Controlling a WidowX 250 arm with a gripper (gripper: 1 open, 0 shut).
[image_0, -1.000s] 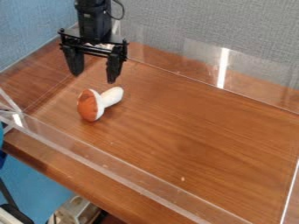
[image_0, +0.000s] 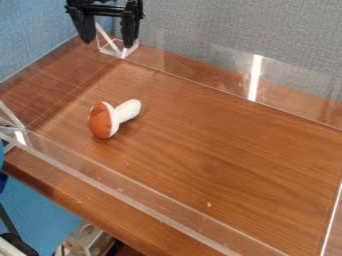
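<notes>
A toy mushroom (image_0: 110, 119) with an orange-brown cap and a white stem lies on its side on the wooden tabletop (image_0: 227, 150), left of centre. The black gripper (image_0: 108, 36) is high at the top left edge of the view, above and behind the mushroom and apart from it. Its fingers are spread open with nothing seen between them; its upper part is out of frame.
Clear acrylic walls (image_0: 255, 76) border the table, with a clear corner piece at the back left beneath the gripper. The middle and right of the tabletop are clear. A grey speckled wall stands behind.
The gripper has moved upward and back, away from the mushroom, toward the top edge of the view. The mushroom has not visibly moved.
</notes>
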